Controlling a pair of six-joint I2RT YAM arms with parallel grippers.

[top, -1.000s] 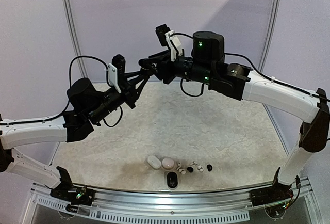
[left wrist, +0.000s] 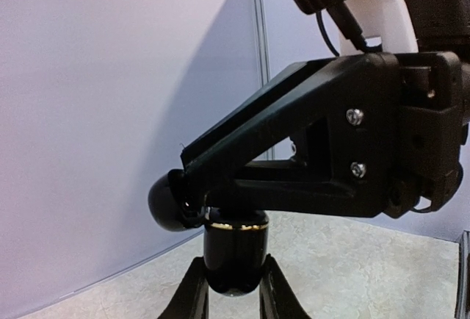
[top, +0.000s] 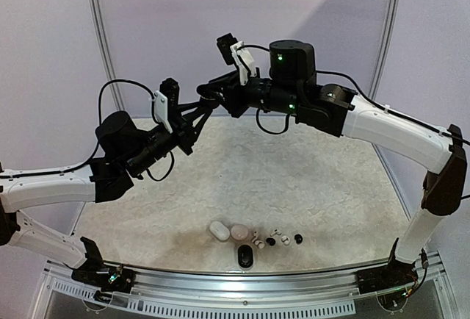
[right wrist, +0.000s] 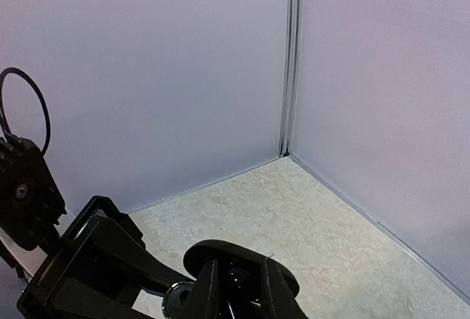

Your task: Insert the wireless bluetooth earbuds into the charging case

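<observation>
A black round charging case with a gold band [left wrist: 235, 249] is held upright in the air by my left gripper, its lid [left wrist: 165, 198] flipped open. My right gripper is shut at the case, right above its body beside the raised lid; what sits between its fingertips is too dark to tell. In the top view both grippers meet high over the table. Below lie white earbuds [top: 258, 239], black earbuds [top: 298, 239], a white case [top: 219, 230], a pink case [top: 239, 233] and a black case [top: 245, 256].
The pale table [top: 242, 172] is clear except for the small items at its front middle. Walls enclose it at the back and sides, with metal rails in the corners and along the front edge.
Over the last second my right arm has shifted slightly left and up at the case. The left arm and the items on the table have not moved.
</observation>
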